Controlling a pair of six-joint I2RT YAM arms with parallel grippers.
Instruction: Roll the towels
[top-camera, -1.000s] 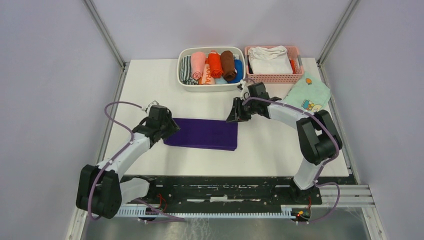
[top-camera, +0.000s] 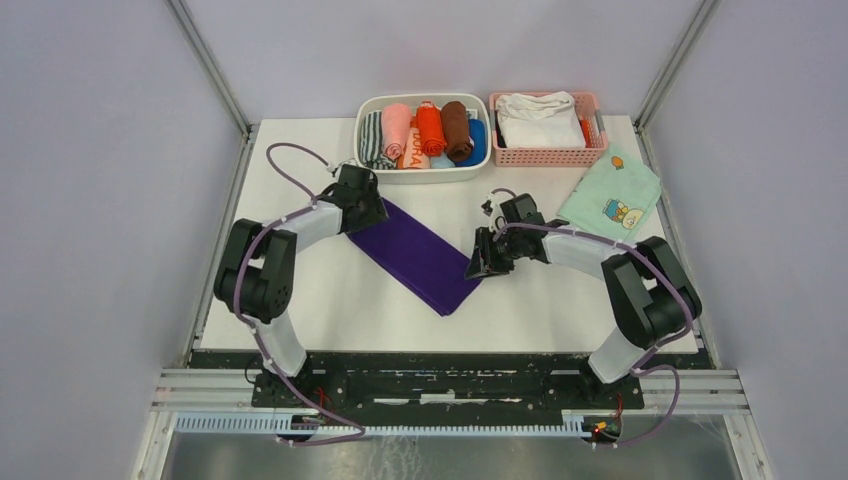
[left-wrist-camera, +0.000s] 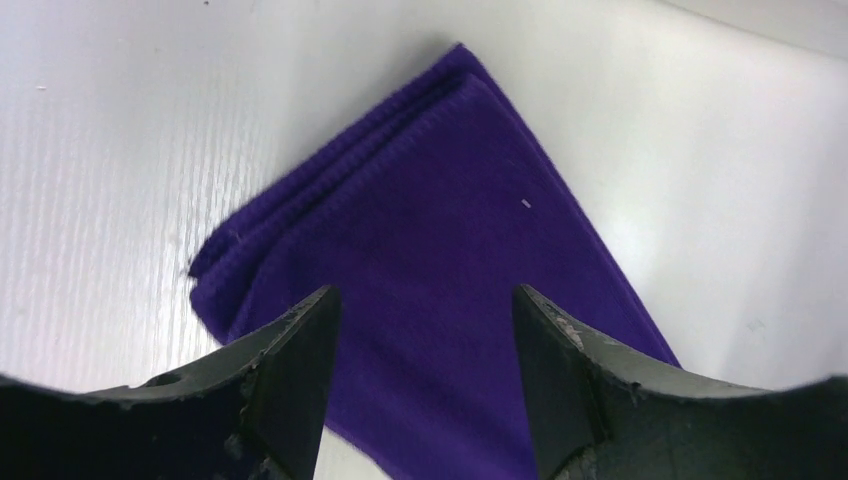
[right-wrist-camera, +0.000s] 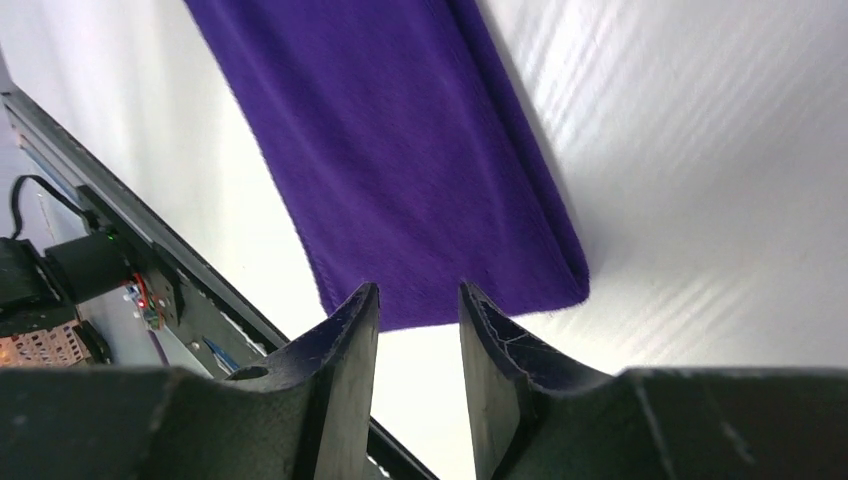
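A folded purple towel (top-camera: 415, 250) lies diagonally on the white table, from upper left to lower right. My left gripper is open above the towel's upper-left end, nothing between its fingers; some of that end is hidden under it in the top view. My right gripper hovers near the lower-right end, its fingertips a short gap apart with no cloth seen between them. In the right wrist view the towel's folded edge (right-wrist-camera: 530, 220) shows on the right side.
Behind stand a white bin (top-camera: 420, 176) of rolled towels and a pink basket (top-camera: 545, 156) of white cloths. A mint printed cloth (top-camera: 600, 200) lies at the right. The table's front and left are clear.
My left gripper has moved up and to the right, and my right gripper down in the top view. The towel has turned from nearly level to diagonal.
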